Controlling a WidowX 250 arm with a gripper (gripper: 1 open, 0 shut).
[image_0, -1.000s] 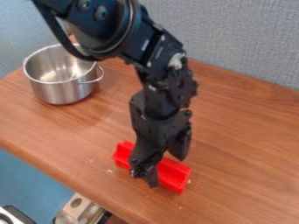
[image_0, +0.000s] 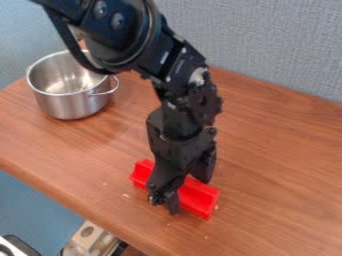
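My black gripper (image_0: 171, 195) hangs low over a red elongated object (image_0: 198, 198) lying on the wooden table, with its fingers down around the object's middle. The red object shows on both sides of the fingers. The gripper looks open, though the arm hides much of the gap, so whether the fingertips touch the object cannot be seen.
A steel pot (image_0: 67, 92) with side handles stands at the back left of the table, partly behind my arm. The right side of the table is clear. The table's front left edge drops to a blue floor (image_0: 34, 205).
The upper arm and gripper have shifted very slightly; the red object and the pot stay where they were.
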